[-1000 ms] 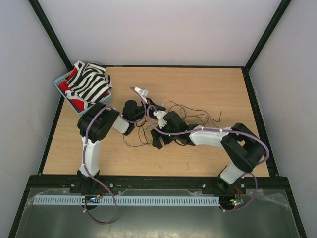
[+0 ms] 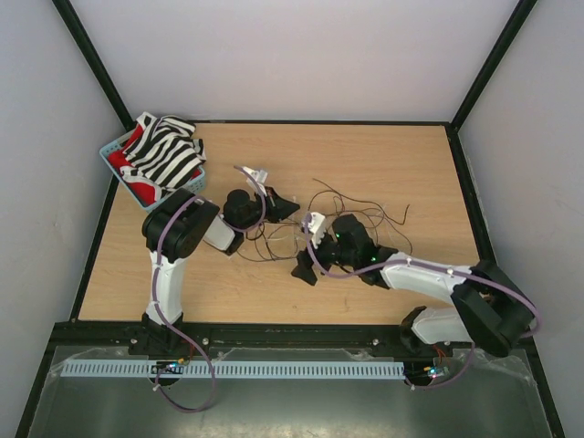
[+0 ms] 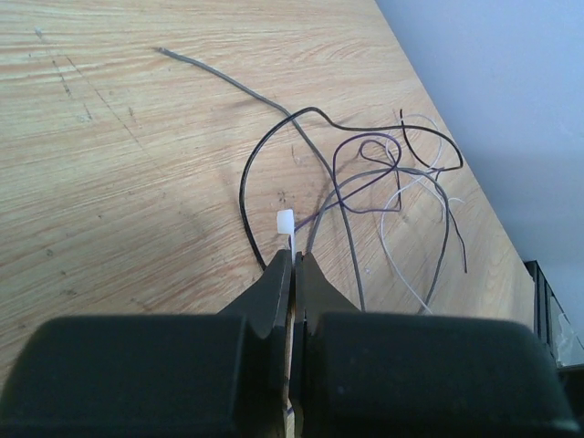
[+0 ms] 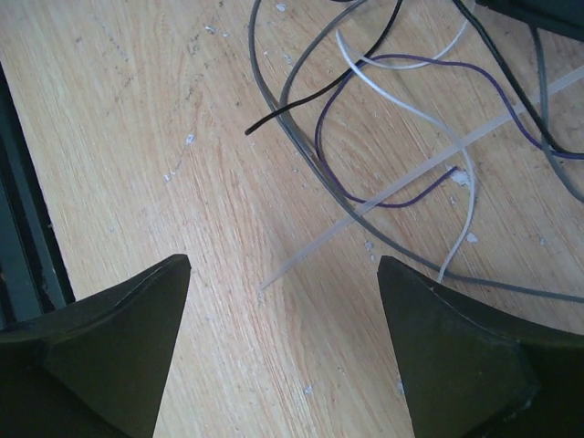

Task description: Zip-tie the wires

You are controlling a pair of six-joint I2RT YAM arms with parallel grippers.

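Loose black, grey, purple and white wires (image 3: 348,202) lie tangled on the wooden table (image 2: 383,155). My left gripper is shut on a thin white zip tie, whose small head (image 3: 285,221) sticks up between the fingertips, above the table near the wires. My right gripper is open, low at the front side of the tangle, nothing held between its fingers; the zip tie's translucent tail passes above the wires in the right wrist view, between and beyond those fingers.
A light blue basket (image 2: 114,151) with striped and red cloth stands at the back left, beside my left arm. The back and right of the table are clear apart from wire ends.
My right gripper has moved toward the front right, away from my left gripper. The left gripper has shifted slightly; the left arm is otherwise where it was.
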